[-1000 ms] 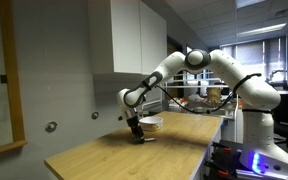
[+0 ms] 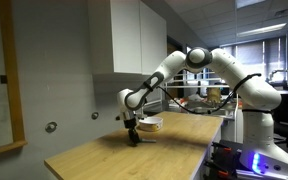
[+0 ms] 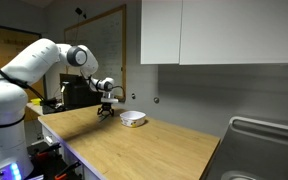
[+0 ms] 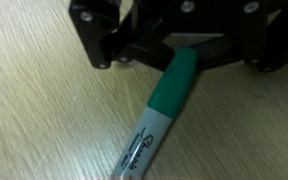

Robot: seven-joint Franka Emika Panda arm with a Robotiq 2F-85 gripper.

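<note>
A Sharpie marker with a green cap and grey barrel lies slantwise in the wrist view, over the wood-grained tabletop. Its cap end reaches up to my gripper, with dark fingers on either side of it. Whether both fingers press on the cap cannot be made out. From outside, my gripper is low at the table surface, with the thin marker showing just to its right. In the second exterior view the gripper is small and dark, and the marker there is too small to make out.
A white bowl stands on the table near the gripper, toward the wall. Wall cabinets hang above. Much of the wooden table is bare.
The gripper has shifted slightly to the left and lower in the first exterior view. The bowl has stayed in place.
</note>
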